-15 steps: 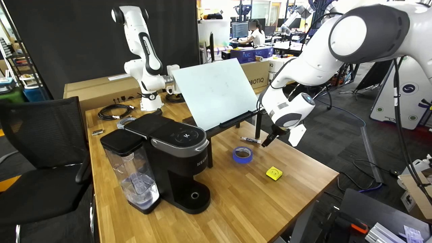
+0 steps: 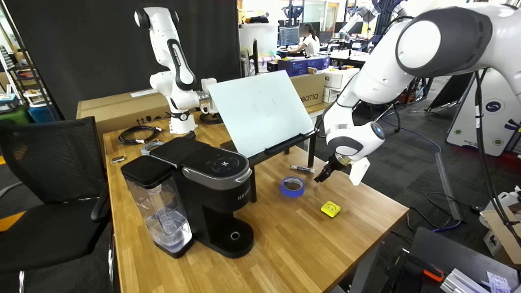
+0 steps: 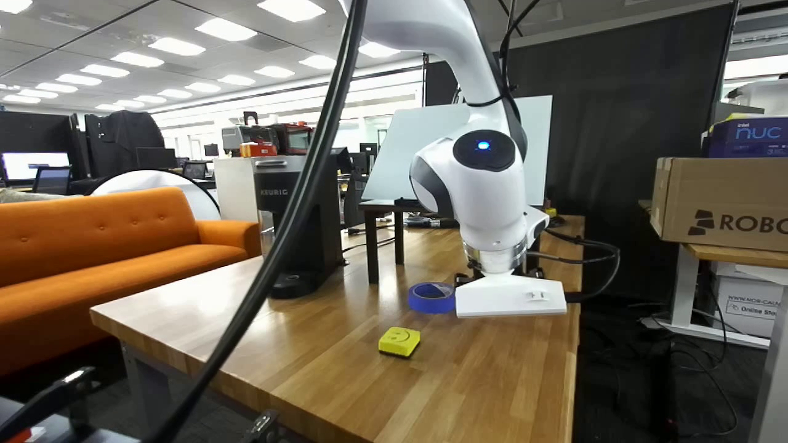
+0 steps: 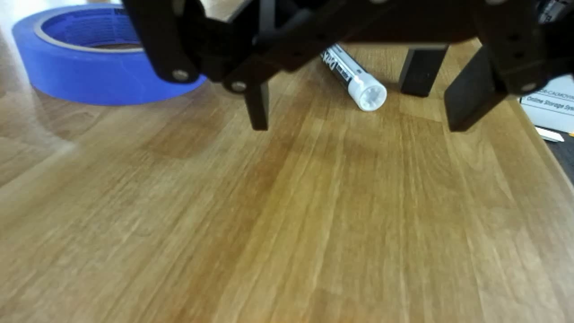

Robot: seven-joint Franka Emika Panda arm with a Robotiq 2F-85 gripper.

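My gripper is open and low over the table's far right part, with nothing between its fingers. In the wrist view a white marker (image 4: 355, 80) with black print lies beyond the fingertips, its end toward me and its far part hidden behind the gripper. Exterior view 1 has that marker (image 2: 302, 169) near the whiteboard stand. Left of the gripper, a roll of blue tape (image 4: 107, 75) lies flat; it also shows in exterior view 2 (image 3: 431, 298). A yellow block (image 2: 331, 209) with a face drawn on it sits closer to the table's front.
A small whiteboard (image 2: 266, 110) leans on a black stand behind the tape. The black coffee maker (image 2: 215, 195) fills the table's left side. The right table edge (image 4: 543, 145) is close to my gripper. Bare wood (image 2: 288, 249) lies in front.
My wrist has tilted and shifted slightly right in exterior view 1, while the fingertips stay near the same spot. The marker, tape and yellow block have not moved.
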